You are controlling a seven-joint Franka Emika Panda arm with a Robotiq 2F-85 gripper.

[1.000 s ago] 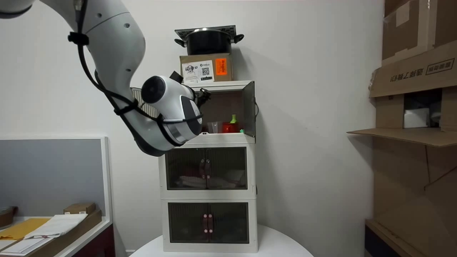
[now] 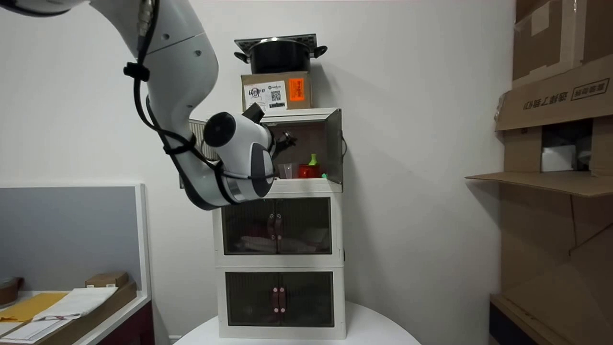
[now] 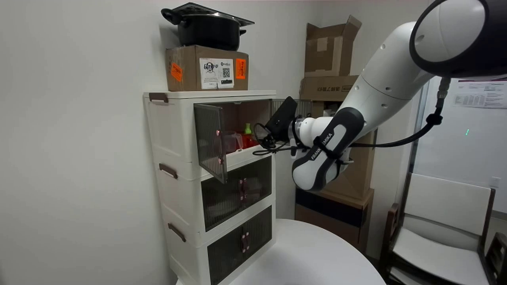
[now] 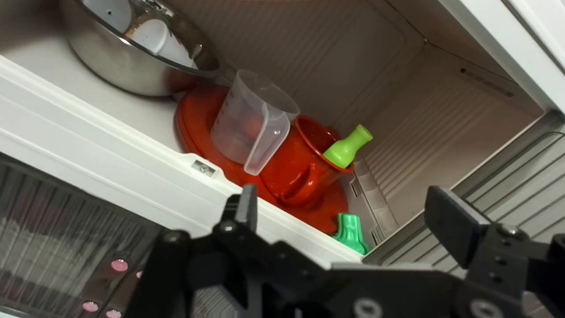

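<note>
My gripper stands open in front of the cabinet's top compartment, its two fingers wide apart and nothing between them. Inside, a red mug [image 4: 299, 180] with a bright green bottle-shaped item [image 4: 349, 146] poking out of it rests on a red lid-like disc [image 4: 196, 114]. Beside the mug is a clear measuring cup [image 4: 233, 127] with its handle toward me. A small green piece [image 4: 351, 233] lies by the front lip at the right. Further left sits a steel bowl [image 4: 127, 66] holding white items. In the second exterior view the gripper's tips are partly hidden by cables.
Both top doors stand open, the right door [image 2: 334, 146] and the left door [image 3: 210, 137] flanking the opening. The lower compartments [image 2: 277, 226] are closed. A cardboard box [image 2: 299, 92] and a black pot [image 2: 279, 57] are stacked on the cabinet. The white table [image 3: 309, 251] is bare in front.
The arm has moved right, and its wrist and gripper are slightly lower, closer to the mug side of the top compartment. The cabinet and its contents look unmoved.
</note>
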